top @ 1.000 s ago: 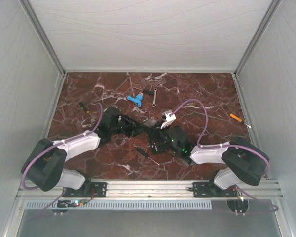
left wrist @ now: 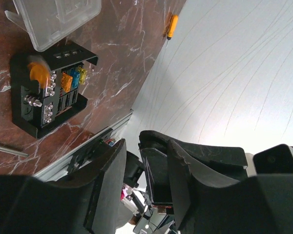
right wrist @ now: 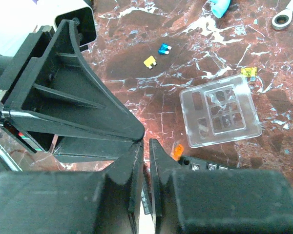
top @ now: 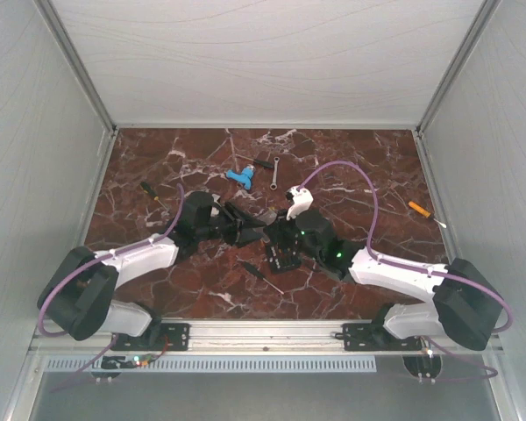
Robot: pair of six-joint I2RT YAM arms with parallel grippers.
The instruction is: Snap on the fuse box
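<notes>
The black fuse box lies on the marble top below the grippers, coloured fuses seated in it; its clear cover lies beside it. My left gripper and right gripper meet above them. In the left wrist view, my left gripper has its fingers apart near the black body of the right one; whether anything is between is unclear. In the right wrist view, my right gripper has its fingers nearly together beside the left gripper's tip; what they hold is hidden.
Loose fuses lie near the cover. A blue tool and a wrench lie behind, a screwdriver in front, and an orange-handled screwdriver at the right.
The right arm has shifted to the right and toward the front and raised its wrist compared with a second ago. The left arm looks almost unchanged.
</notes>
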